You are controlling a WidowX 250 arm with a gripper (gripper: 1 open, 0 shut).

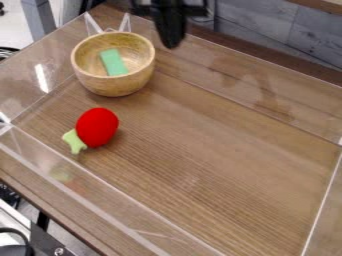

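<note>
A wooden bowl [134, 80] at the upper left holds a pale green block [110, 60]. Below it on the table [227, 150] lies a red object [99, 127] with a pale green piece [75, 142] at its lower left. My gripper [171, 30] shows only as a dark, blurred shape at the top edge, above and right of the bowl; its fingers are too unclear to tell their state.
The middle and right of the wooden table are clear. A wall of grey boards [281, 30] runs along the back right. The table's left edge shows at the lower left, with dark cables beyond it.
</note>
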